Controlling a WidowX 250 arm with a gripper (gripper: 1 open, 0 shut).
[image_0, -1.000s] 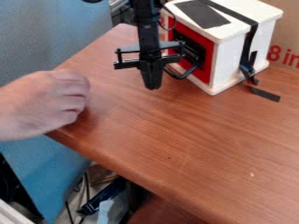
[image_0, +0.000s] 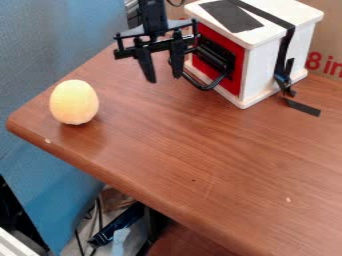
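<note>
My black gripper (image_0: 162, 62) hangs over the back left of the wooden table, just in front of the box, its two fingers apart with nothing seen between them. A pale, egg-shaped object (image_0: 74, 102) stands on the table near the left edge, apart from the gripper. A white box (image_0: 251, 89) with a red front panel (image_0: 214, 51), a black handle and black straps stands at the back right.
The middle and right of the table (image_0: 214, 170) are otherwise clear. The table's left edge runs past the pale object, with a blue surface (image_0: 40, 60) beyond it. A cardboard panel with red print stands at the right.
The hand seen at the left a second ago is gone, and the pale object stands there. My gripper has moved up and slightly left, and its fingers now show apart.
</note>
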